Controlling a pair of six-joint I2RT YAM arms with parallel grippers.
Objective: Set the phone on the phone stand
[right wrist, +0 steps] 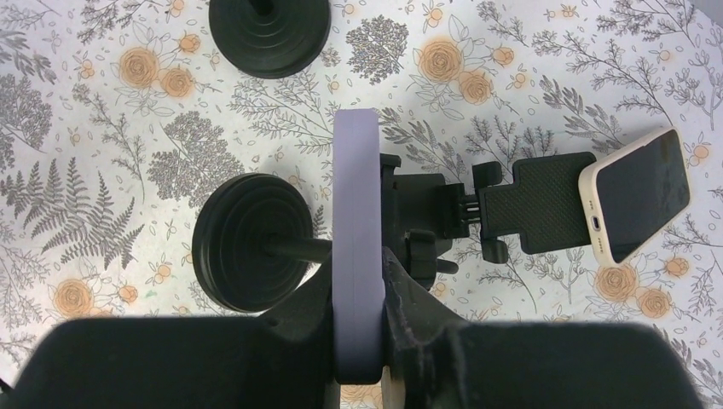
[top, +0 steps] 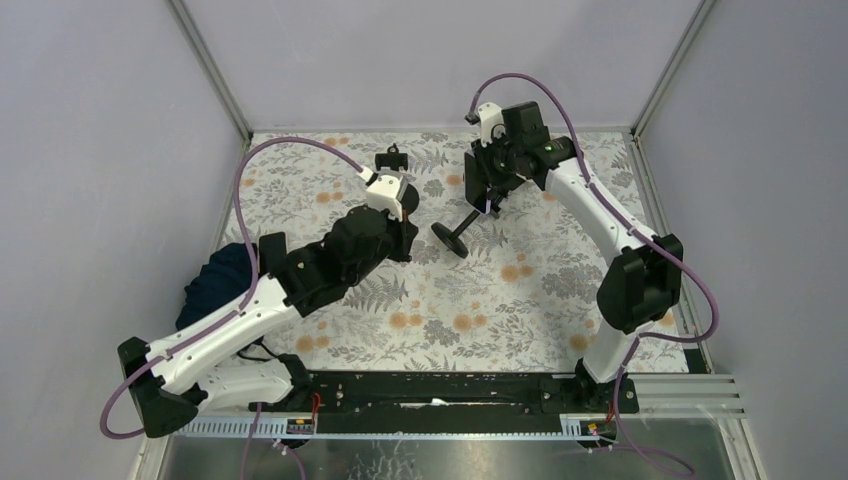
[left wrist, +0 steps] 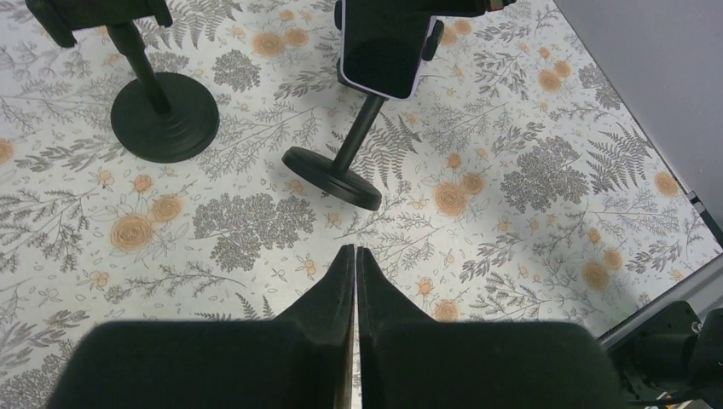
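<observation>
My right gripper is shut on a lilac-edged phone (right wrist: 356, 170), which is upright over the holder of a black phone stand (right wrist: 252, 243); whether it rests in the holder I cannot tell. The left wrist view shows this stand's round base (left wrist: 331, 177) tilted, with the phone (left wrist: 384, 58) at its top. My left gripper is shut, short of the stand on the left, with nothing visible between its fingertips.
A second black stand (left wrist: 164, 119) stands at the back middle. A cream-edged phone (right wrist: 635, 198) lies by the first stand's holder. A dark phone (top: 272, 250) and navy cloth (top: 215, 282) are at the left. The front middle is clear.
</observation>
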